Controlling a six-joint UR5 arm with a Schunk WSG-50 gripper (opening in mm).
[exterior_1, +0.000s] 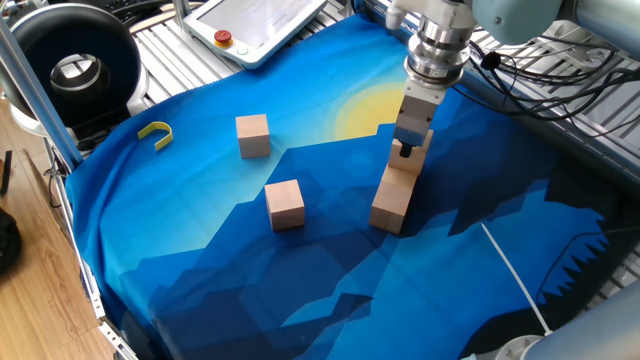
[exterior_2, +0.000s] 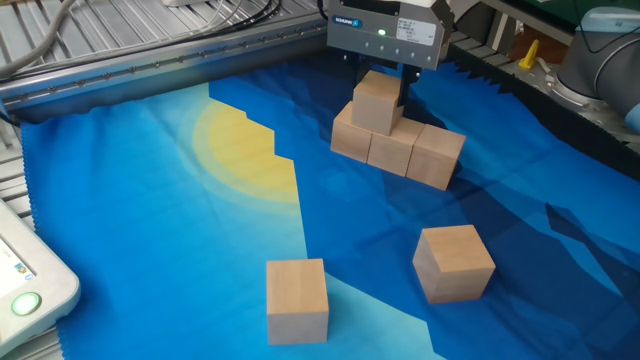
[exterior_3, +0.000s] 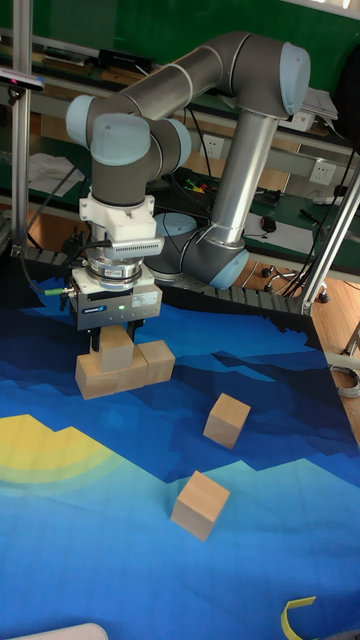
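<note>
Three plain wooden cubes stand side by side in a row: the left cube (exterior_2: 348, 140), the middle cube (exterior_2: 390, 157) and the right cube (exterior_2: 432, 166). An upper cube (exterior_2: 374, 108) rests on top, across the left and middle ones. My gripper (exterior_2: 382, 84) points straight down over it, with its dark fingers (exterior_2: 409, 84) on either side of that cube. Whether they press on it or stand slightly apart cannot be made out. In exterior view 1 the gripper (exterior_1: 406, 151) hides part of the upper cube (exterior_1: 424, 158).
Two loose cubes lie apart on the blue cloth, one nearer the row (exterior_1: 285, 206) and one farther off (exterior_1: 253, 137). A yellow hook-shaped piece (exterior_1: 158, 134) lies near the cloth's edge. The tablet with a red button (exterior_1: 222, 38) sits beyond the cloth. Open cloth surrounds the loose cubes.
</note>
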